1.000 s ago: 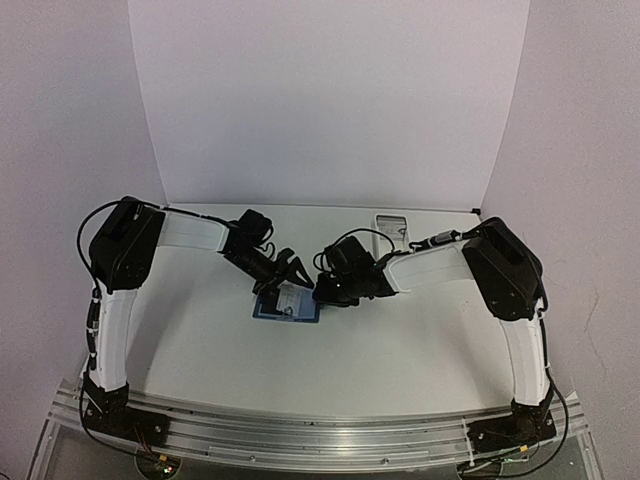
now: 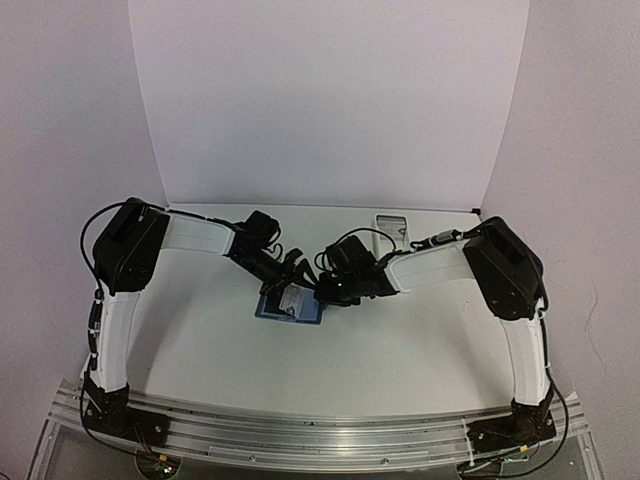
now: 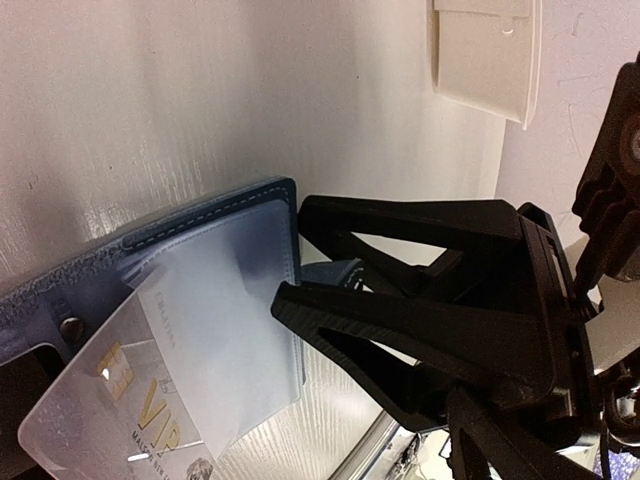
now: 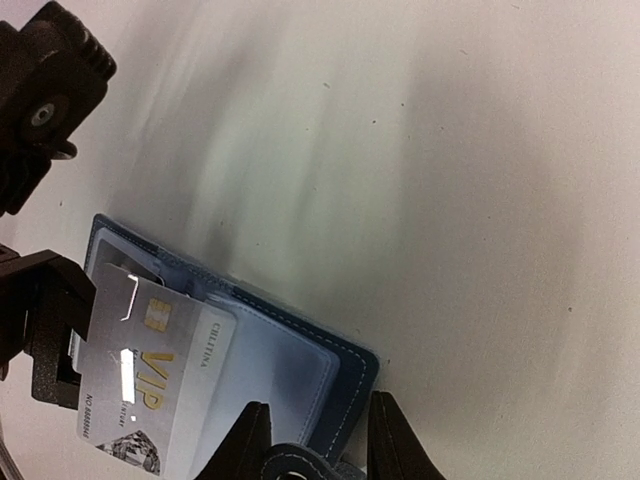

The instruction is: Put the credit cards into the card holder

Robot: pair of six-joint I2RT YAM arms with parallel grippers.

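Note:
The blue card holder (image 2: 288,312) lies open on the table. A clear VIP card rests across its translucent sleeve, also seen in the right wrist view as the card (image 4: 140,360) partly over the sleeve (image 4: 270,370). My left gripper is open over the holder, by the VIP card. My right gripper is shut on the card holder at its corner; what lies between the fingertips is partly hidden.
A white container (image 2: 390,228) stands at the back right, behind the right arm. The table (image 2: 400,360) is clear in front and at both sides. Walls surround the back and sides.
My left gripper and the card holder have shifted slightly to the right in the top view. The right arm stays nearly still.

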